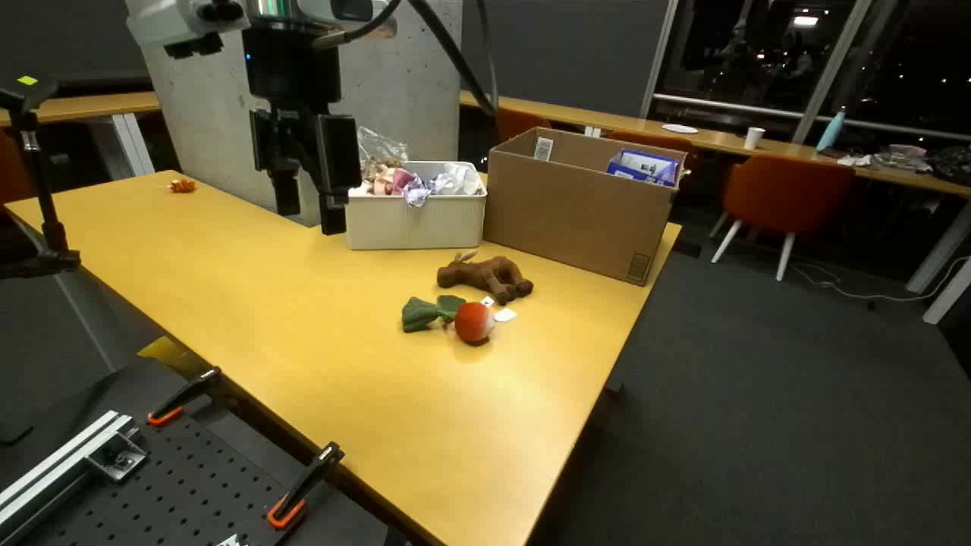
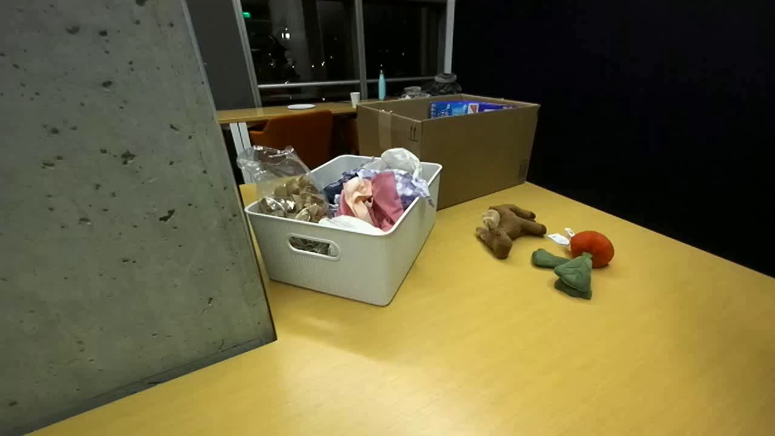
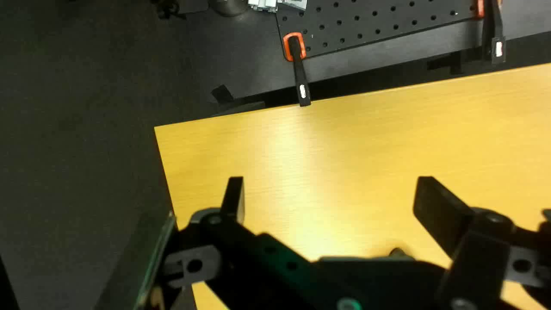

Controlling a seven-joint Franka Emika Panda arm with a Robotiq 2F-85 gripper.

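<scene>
My black gripper (image 1: 311, 218) hangs high above the table, well away from the white bin. In the wrist view its fingers (image 3: 235, 199) stand wide apart, with only bare tabletop between them. On the table lies a brown plush animal (image 1: 487, 276), on its side. Just in front of it rests a red plush vegetable with green leaves (image 1: 473, 322), a white tag beside it. Exterior view 2 shows the brown plush (image 2: 510, 229) and the red plush (image 2: 592, 247) lying apart from the bin. The gripper touches neither toy.
A white bin (image 2: 341, 265) full of cloth and plastic bags stands beside a large cardboard box (image 1: 573, 214). A small orange item (image 1: 182, 186) lies at the table's far left. Clamps (image 1: 306, 487) hold a perforated plate by the near edge. The table's middle is clear.
</scene>
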